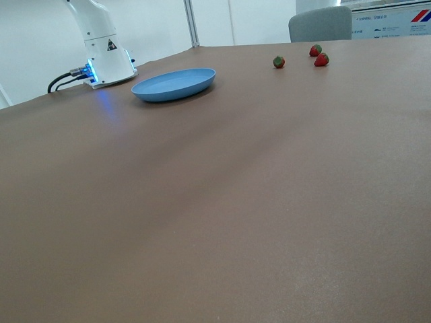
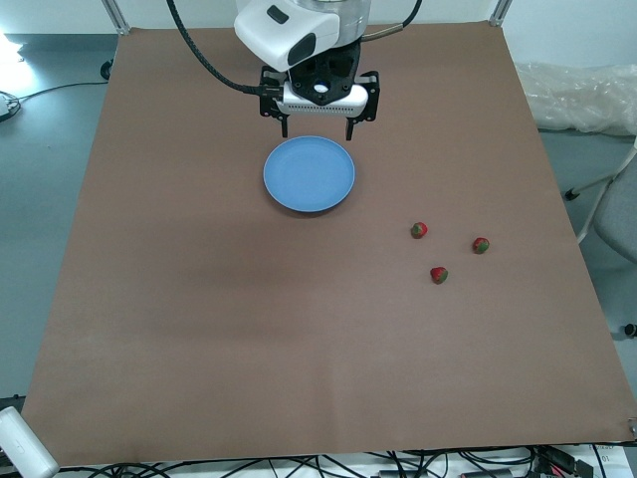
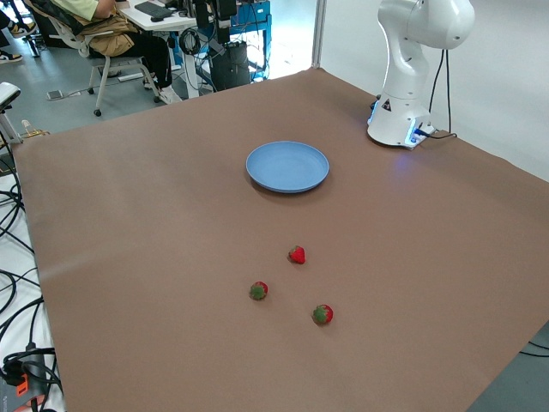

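My gripper (image 2: pixel 317 130) hangs in the left view just behind the blue plate (image 2: pixel 309 174), its two black fingers spread apart with nothing visible between them. The plate also shows in the top view (image 1: pixel 174 85) and the right view (image 3: pixel 287 166). Three strawberries lie on the brown table to the plate's right in the left view: one nearest the plate (image 2: pixel 419 230), one farther right (image 2: pixel 482 245), one lower (image 2: pixel 439 275). In the right view, only the white arm's base and links (image 3: pixel 407 103) show; the gripper is out of frame there.
The brown table (image 2: pixel 299 368) is otherwise bare, with wide free room in front of and around the plate. Cables (image 3: pixel 21 257) run along one edge outside the tabletop. A grey chair (image 1: pixel 320 27) stands beyond the table.
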